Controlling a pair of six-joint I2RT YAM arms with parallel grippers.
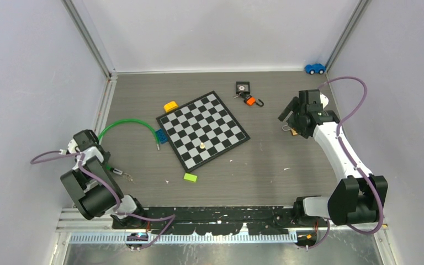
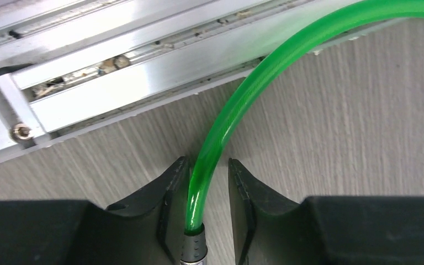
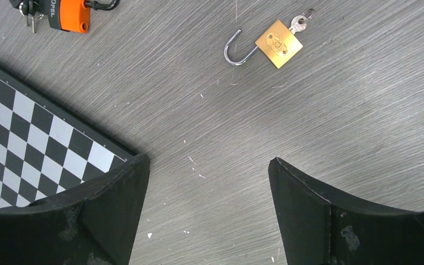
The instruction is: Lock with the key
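Note:
In the right wrist view, a brass padlock point(image 3: 279, 44) lies with its shackle out and a key point(image 3: 298, 24) at its other end. My right gripper is open over bare table short of it, nothing between its fingers. In the top view the padlock is mostly hidden by that gripper. My left gripper is at the table's left edge, fingers apart around a green hose point(image 2: 232, 118); whether it touches the hose is unclear.
A chessboard point(image 1: 221, 135) fills the centre. A black-orange lock with keys point(image 1: 250, 101) lies behind it. Small blocks, including a green one point(image 1: 190, 177), sit round the board. The front right table is clear.

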